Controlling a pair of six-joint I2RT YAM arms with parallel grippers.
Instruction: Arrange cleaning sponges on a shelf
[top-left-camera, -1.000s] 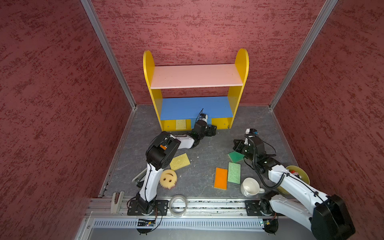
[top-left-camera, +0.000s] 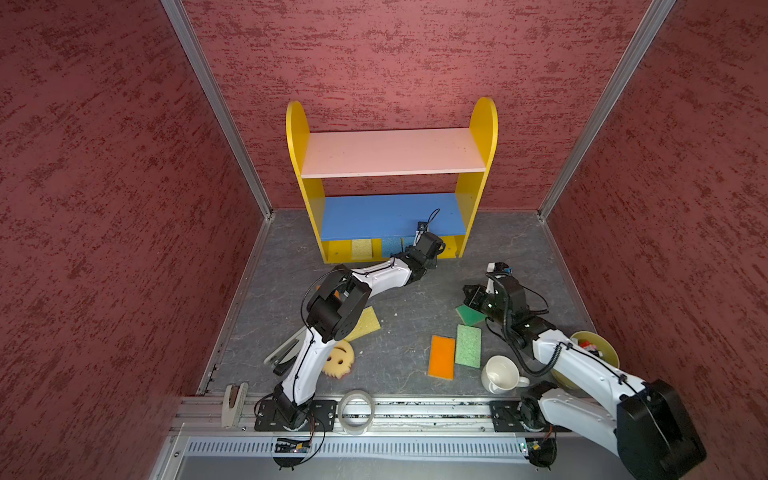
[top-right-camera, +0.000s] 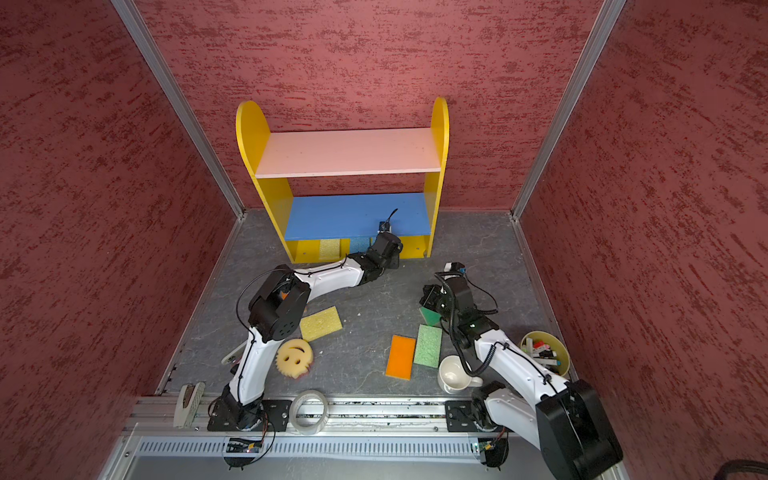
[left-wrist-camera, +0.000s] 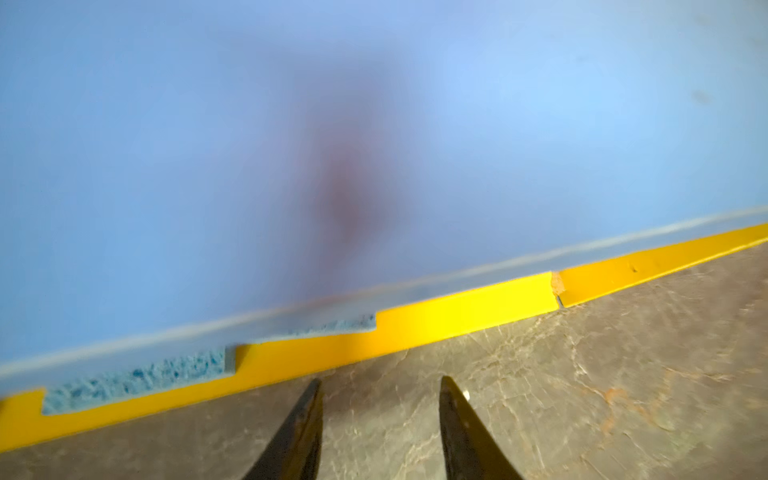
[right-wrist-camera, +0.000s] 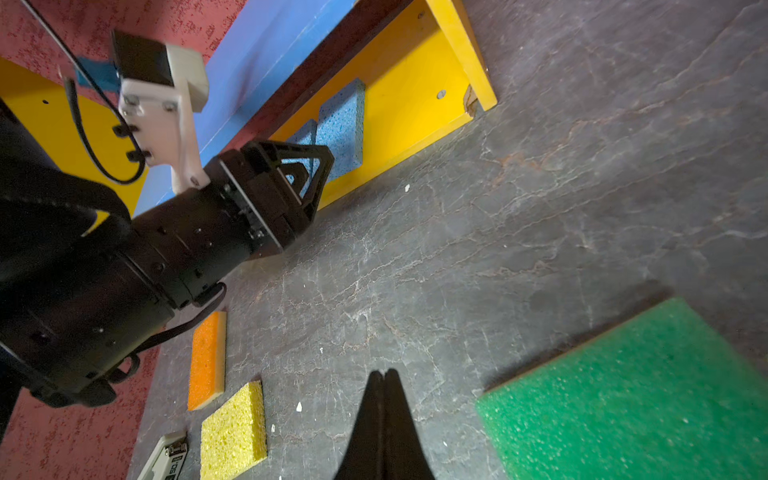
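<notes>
In the shelf's yellow bottom tier lie blue sponges (right-wrist-camera: 340, 128) and a pale yellow sponge (top-left-camera: 361, 249). The blue middle board (top-right-camera: 356, 214) is bare. My left gripper stands open at the front of that board, nothing between its fingers, just off the bottom tier's front edge. My right gripper is shut, empty, beside a dark green sponge (right-wrist-camera: 616, 400) on the floor. Also on the floor are an orange sponge (top-left-camera: 441, 357), a light green sponge (top-left-camera: 468, 345), a yellow sponge (top-right-camera: 321, 323) and another orange sponge (right-wrist-camera: 207, 356) behind the left arm.
The pink top board (top-left-camera: 392, 152) is bare. Along the front are a smiley sponge (top-right-camera: 293, 357), a tape roll (top-left-camera: 355, 411) and a white mug (top-left-camera: 501, 373). A yellow bowl (top-right-camera: 560, 352) of items sits at right. The centre floor is clear.
My left gripper and arm have moved right and a little up along the shelf front. The right gripper has shifted very slightly downward.
</notes>
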